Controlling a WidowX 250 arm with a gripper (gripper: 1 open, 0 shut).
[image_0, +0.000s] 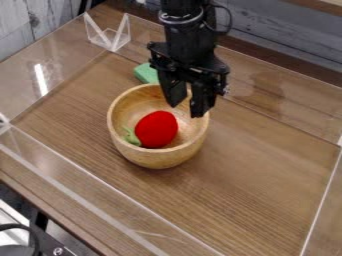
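A wooden bowl sits left of centre on the table, holding a red object with a green tip, perhaps a toy vegetable. My black gripper is above the bowl's back right side, open, with nothing seen between its fingers.
A green block lies behind the bowl, partly hidden by the arm. A clear plastic piece stands at the back left, another at the left edge. The wooden table is clear on the right and front.
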